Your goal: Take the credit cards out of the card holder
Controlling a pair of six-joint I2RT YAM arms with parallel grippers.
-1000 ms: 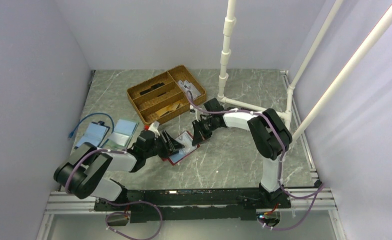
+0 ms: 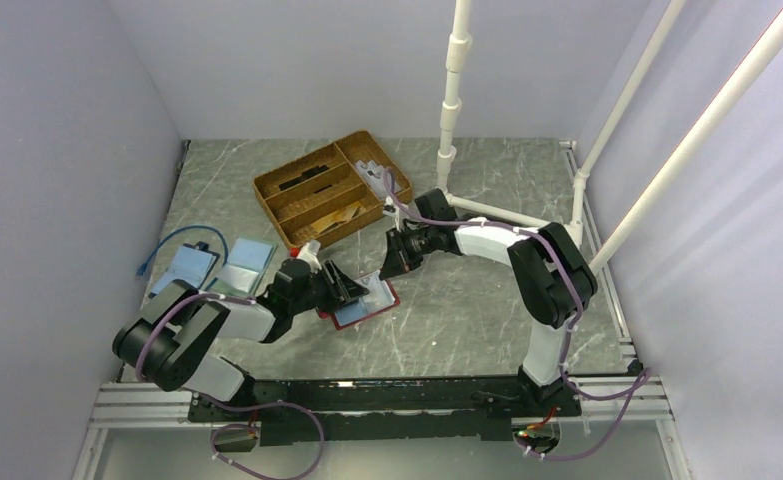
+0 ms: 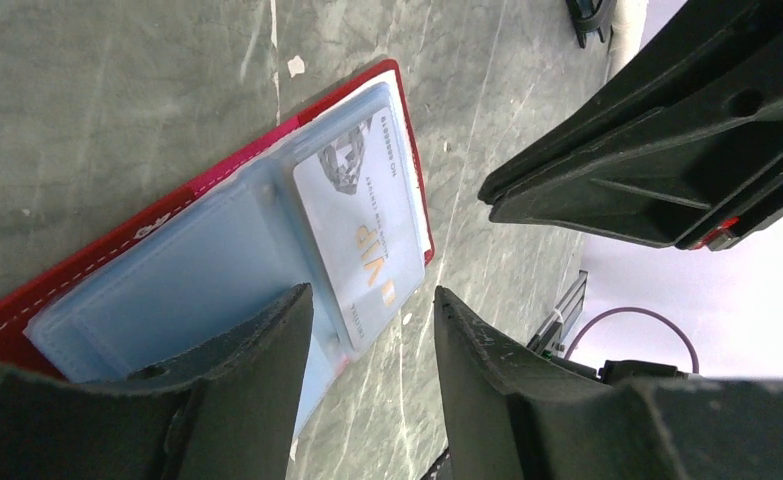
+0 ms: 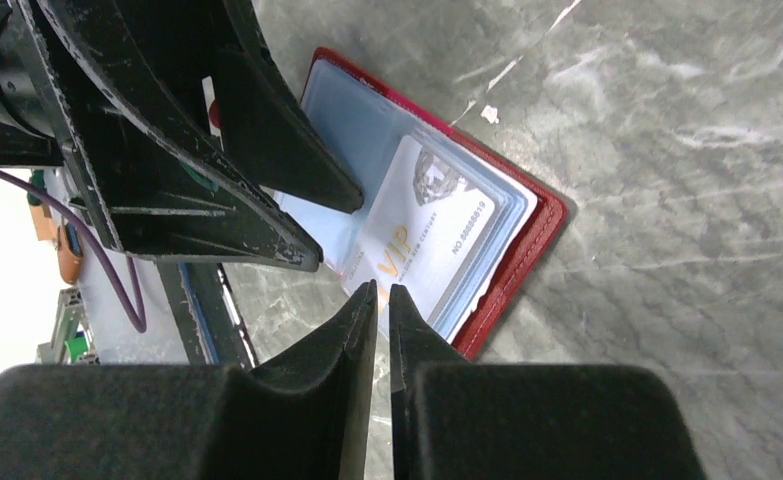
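A red card holder [image 4: 537, 240] with pale blue sleeves lies open on the table, a white VIP card [image 4: 422, 230] under clear plastic at its right end. My left gripper is part open over the holder, its fingertips near the card's lower edge, nothing visibly held. My right gripper is shut at the card's far side, nothing showing between its fingers; in the left wrist view it hangs just right of the card.
A wicker organizer [image 2: 307, 205] with several compartments stands behind. Two blue card sleeve books [image 2: 247, 260] and a blue cord [image 2: 172, 235] lie at the left. The table's front right is clear.
My right gripper has shifted slightly back from where it was about a second ago. The left arm has moved a little, staying over the holder.
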